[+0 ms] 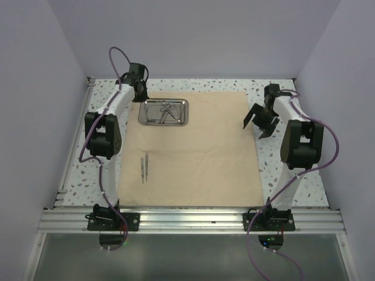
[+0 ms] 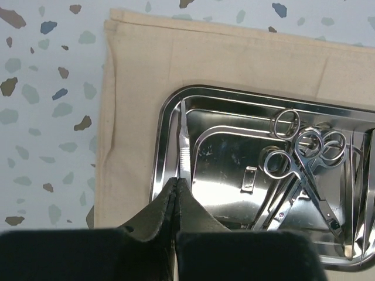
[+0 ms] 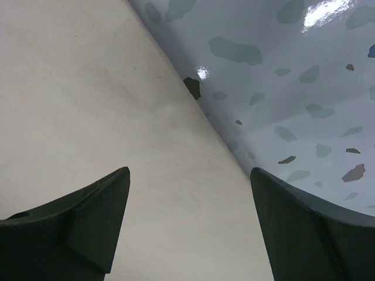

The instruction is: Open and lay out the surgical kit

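Note:
A steel tray [image 1: 163,123] with scissors and other instruments sits on the beige cloth [image 1: 193,158]. In the left wrist view, a slim instrument [image 2: 184,143] lies along the tray's left side, with scissors [image 2: 310,175] and slender tools [image 2: 350,199] to its right. My left gripper is shut, its tips over the lower end of that slim instrument; whether they touch it is unclear. Two slim instruments [image 1: 144,168] lie on the cloth at lower left. My right gripper [image 1: 258,119] stands open at the cloth's right edge, nothing between its fingers.
The cloth's middle and lower right are clear. Speckled table surface [image 1: 299,187] borders the cloth on both sides and at the back, with grey walls around the work area.

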